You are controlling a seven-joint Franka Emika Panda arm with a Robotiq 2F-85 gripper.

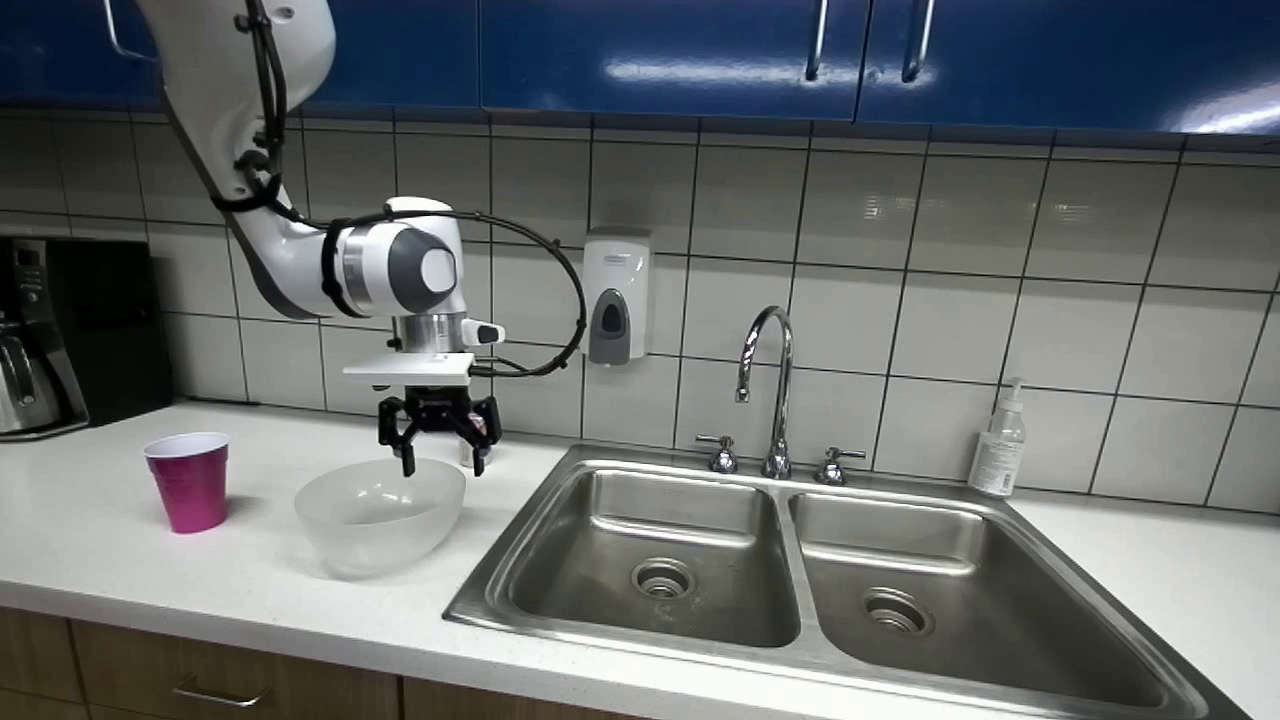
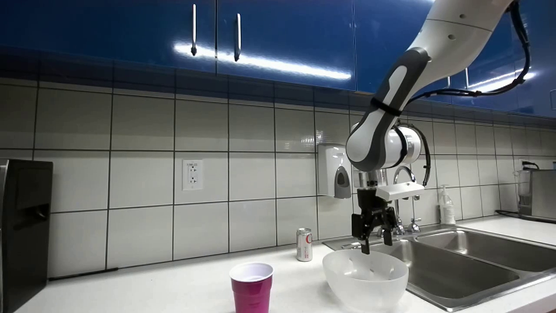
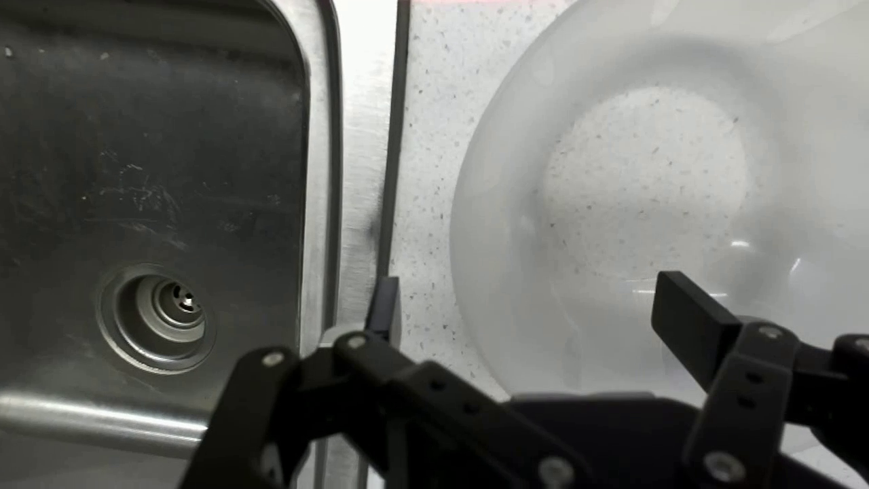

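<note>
A frosted, translucent bowl (image 1: pixel 378 516) rests upright on the white counter, left of the sink. Just above its rim hangs my gripper (image 1: pixel 443 462), open, its fingers apart and nothing between them. From the wrist, one finger (image 3: pixel 696 326) lies over the inside of the bowl (image 3: pixel 501 220). The other finger (image 3: pixel 384 314) lies over the strip between bowl and sink edge. Exterior view 2 has the gripper (image 2: pixel 376 245) over the bowl (image 2: pixel 365 284), which looks empty. Whether a fingertip dips below the rim is hard to tell.
Left of the bowl stands a magenta cup (image 1: pixel 192 486). A can (image 2: pixel 304 244) is by the wall behind. The double sink (image 1: pixel 480 588) with its faucet (image 1: pixel 780 396) lies to the right. A black coffee maker (image 1: pixel 102 324) is at far left. Counter around the cup is clear.
</note>
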